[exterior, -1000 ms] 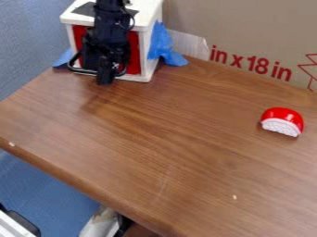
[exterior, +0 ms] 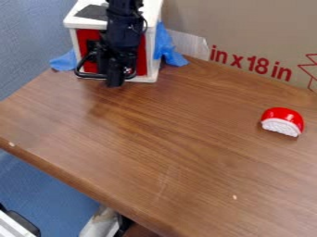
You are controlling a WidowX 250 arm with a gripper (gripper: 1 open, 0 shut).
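My black gripper [exterior: 114, 67] is at the upper left, low in front of the red-fronted white box [exterior: 151, 18], covering much of its red face; whether its fingers are open or shut is unclear. A red and white rounded object [exterior: 283, 120] lies on the right of the wooden table [exterior: 148, 157].
Blue material [exterior: 168, 46] sits either side of the box. A cardboard panel [exterior: 247, 32] with red printing stands along the back. The middle of the table is clear. The table's edge runs diagonally at lower left, with blue floor below.
My gripper has shifted slightly to the right in front of the box. The red and white object is unmoved.
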